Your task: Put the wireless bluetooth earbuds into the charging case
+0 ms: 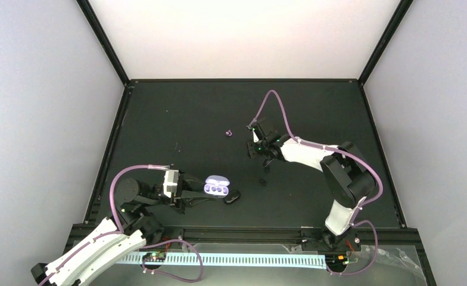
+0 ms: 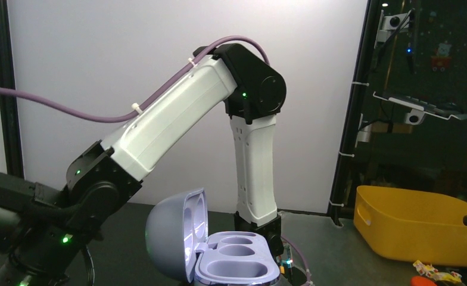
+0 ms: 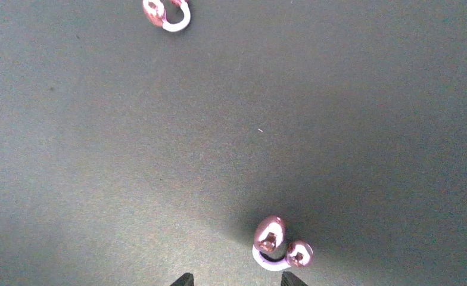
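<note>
The lilac charging case [image 1: 217, 186] has its lid raised and its sockets showing empty; my left gripper [image 1: 211, 189] is shut on it, above the mat. From the left wrist view, the case [image 2: 234, 256] fills the bottom centre, hinge side towards the lid. One pink earbud with a lilac band [image 3: 269, 235] lies on the mat just beyond the fingertips of my right gripper, nearer the right finger [image 3: 292, 280]. These fingers stand apart with nothing between them. A second earbud [image 3: 156, 12] is cut off by the top edge.
A closed black case [image 1: 232, 196] lies beside the lilac one. Small black pieces [image 1: 262, 182] rest below my right arm's wrist. The far mat [image 1: 177, 113] is clear. A yellow bin [image 2: 416, 223] stands outside the work area.
</note>
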